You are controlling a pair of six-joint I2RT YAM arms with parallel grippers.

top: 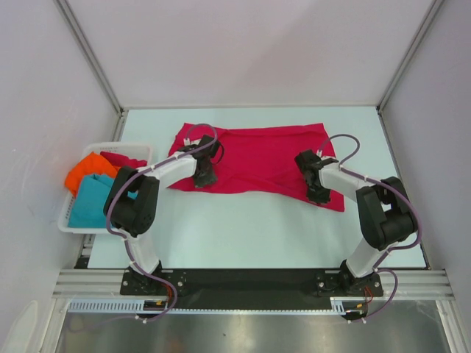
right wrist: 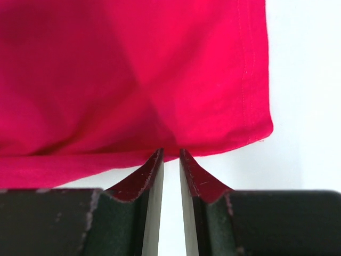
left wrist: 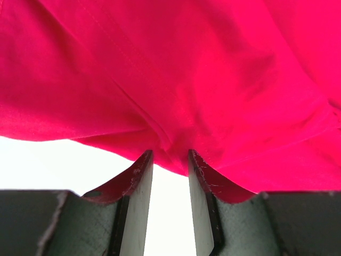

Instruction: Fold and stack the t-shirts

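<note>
A red t-shirt lies spread wide across the back of the white table, with soft wrinkles. My left gripper is open at the shirt's near edge on the left, its fingertips over the red cloth. In the right wrist view, my right gripper is at the near hem close to the shirt's right corner, its fingertips a small gap apart. The hem runs right at those fingertips; whether cloth sits between them cannot be told.
At the left a white basket holds folded-looking orange cloth, teal cloth and red cloth. The front of the table is bare between the arms.
</note>
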